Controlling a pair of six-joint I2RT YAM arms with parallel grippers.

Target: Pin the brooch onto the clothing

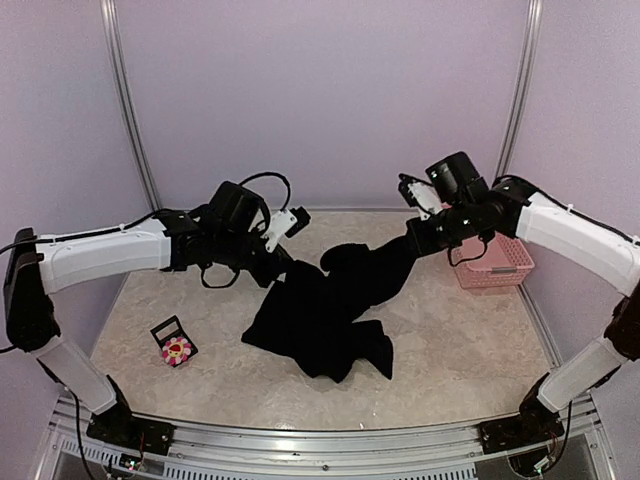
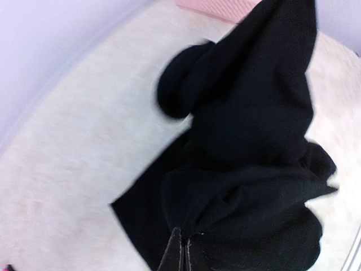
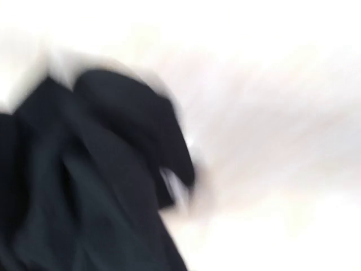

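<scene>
The black clothing [image 1: 315,325] is bunched on the table, one part pulled up to the right. My right gripper [image 1: 412,236] holds that raised part; its fingers are out of sight in the blurred right wrist view, where the clothing [image 3: 107,186] fills the lower left. At the clothing's left side, my left gripper [image 1: 284,273] is low. In the left wrist view its fingers [image 2: 175,248] are together, with folds of the clothing [image 2: 248,220] running out from the tips. A pink flower brooch [image 1: 176,350] lies at the front left on a black open case [image 1: 166,329].
A pink basket [image 1: 497,264] stands at the right, partly behind my right arm. Bare table lies at the front left and right. A small pink and dark object [image 2: 8,268] peeks into the left wrist view's corner.
</scene>
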